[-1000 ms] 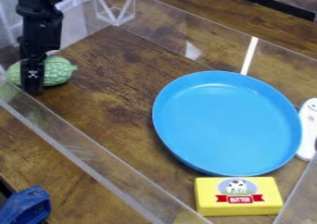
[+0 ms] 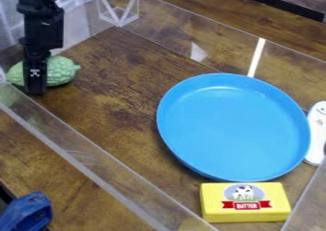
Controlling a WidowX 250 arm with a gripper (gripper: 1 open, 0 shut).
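Note:
At the left of the camera view, my black gripper (image 2: 36, 71) reaches down onto a green, lumpy leafy object (image 2: 60, 71), like a toy cabbage, by the clear wall. The gripper is shut on it; the fingertips are partly lost against the object.
A blue plate (image 2: 232, 125) fills the right middle, with a white item (image 2: 317, 130) beside it. A yellow butter box (image 2: 245, 202) lies at the bottom right, a blue object (image 2: 23, 214) at the bottom left. Bare wood surrounds the plate's left and back.

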